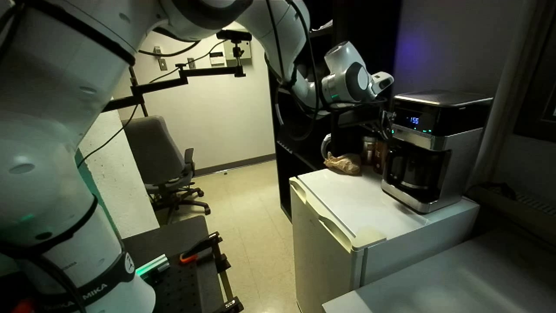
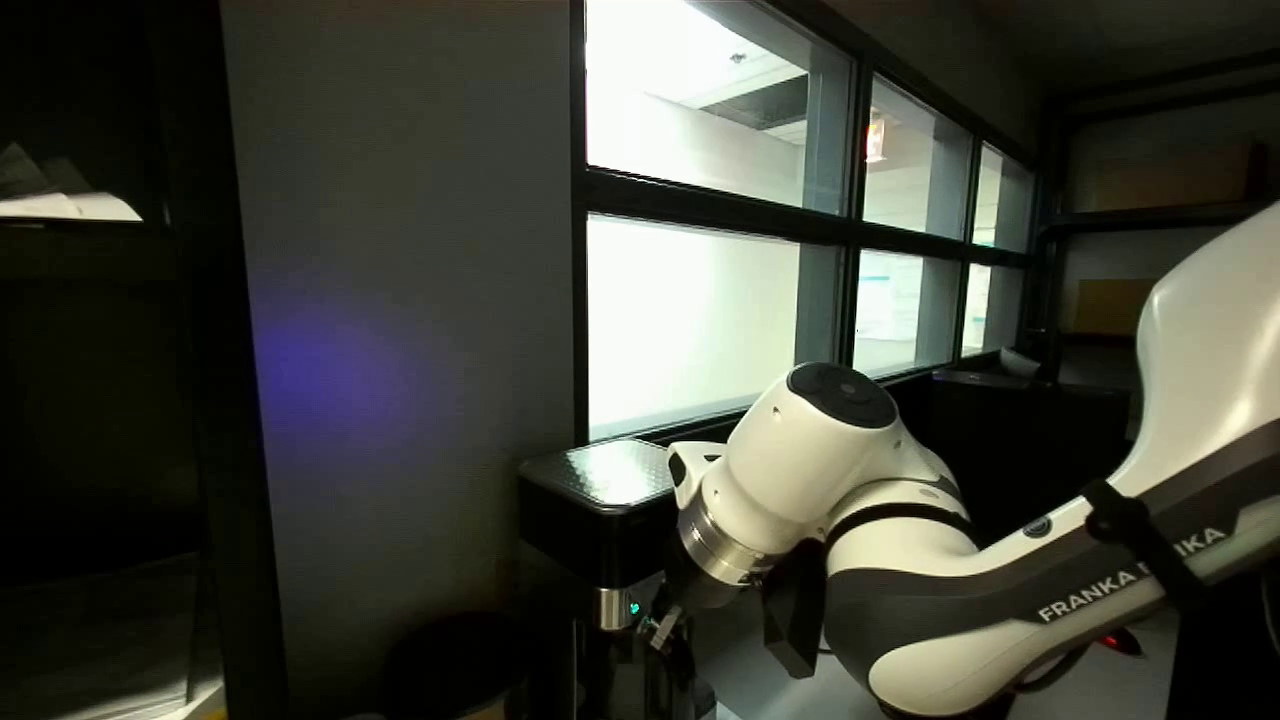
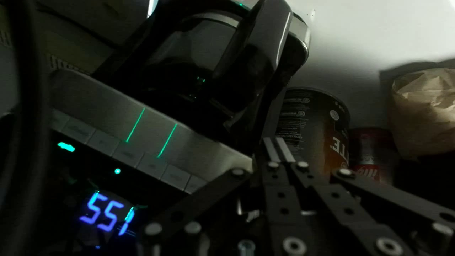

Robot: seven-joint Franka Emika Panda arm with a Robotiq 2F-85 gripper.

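A black and steel coffee maker (image 1: 440, 148) stands on the white fridge top, its blue display (image 3: 106, 213) lit with digits. Below the button strip (image 3: 128, 149), its dark carafe (image 3: 256, 55) sits inside, handle facing out. My gripper is shut, and nothing shows between its fingertips. In the wrist view it lies just beyond the right end of the button strip; whether it touches the machine I cannot tell. From the first exterior view, the gripper (image 1: 388, 130) is at the machine's front left edge, partly dark against it.
A dark can (image 3: 315, 123), a small red-labelled container (image 3: 371, 153) and a crumpled brown paper bag (image 3: 426, 111) stand left of the machine. The front of the white fridge top (image 1: 354, 203) is clear. A black shelf (image 1: 284, 156) rises behind.
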